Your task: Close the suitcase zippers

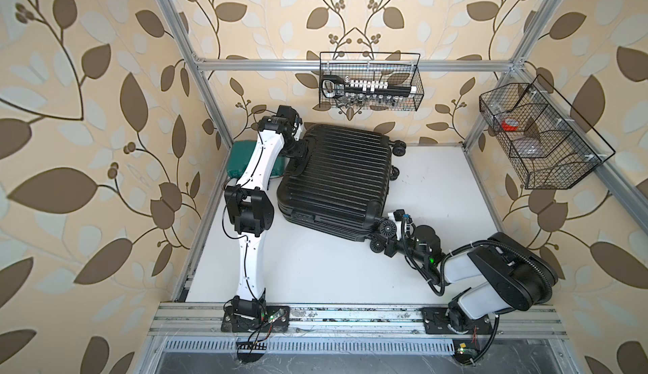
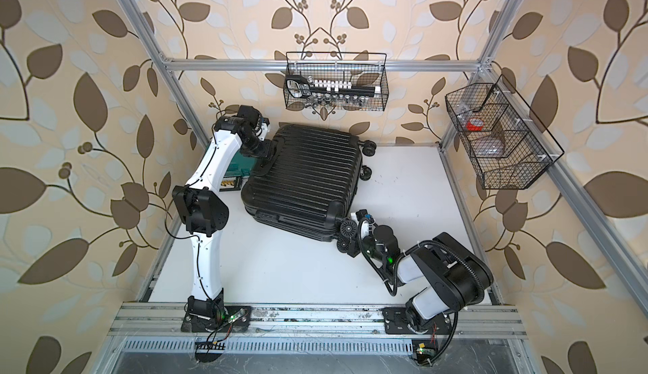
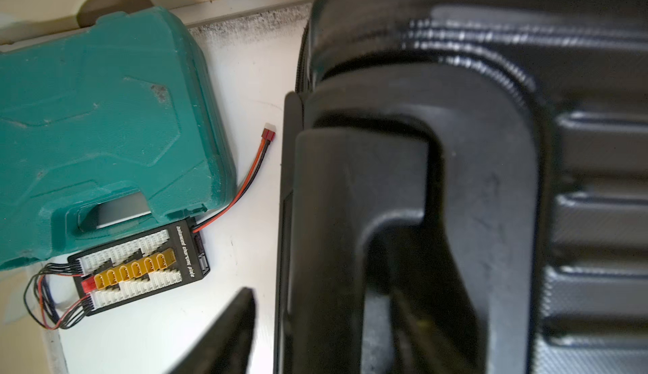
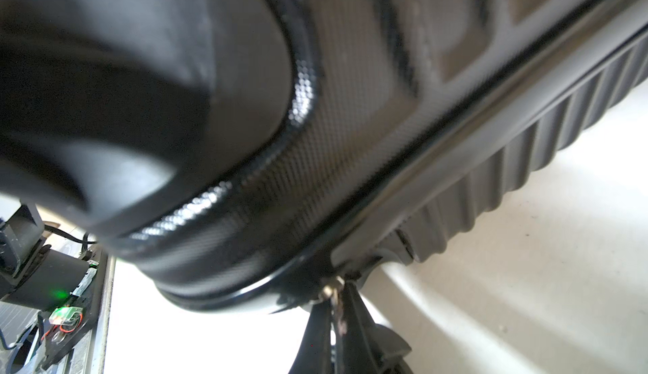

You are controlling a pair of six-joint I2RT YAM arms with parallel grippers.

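Observation:
A black ribbed suitcase [image 1: 341,178] lies flat on the white table, with wheels toward the right. In the left wrist view, my left gripper is open above its carry handle [image 3: 330,239]; one blurred finger is outside the handle, the other over its recess. Whether they touch the handle cannot be told. At the near right corner by the wheels, my right gripper is shut, tips against or just beside the suitcase's side seam [image 4: 398,219]. A small brassy spot shows at the tips; I cannot tell what it is. No zipper pull is clearly visible.
A teal case [image 3: 108,124] and a charging board [image 3: 135,269] with wires lie left of the suitcase. Wire baskets [image 1: 371,80] hang on the back and right walls. Table [image 1: 324,272] is clear in front and at the right rear.

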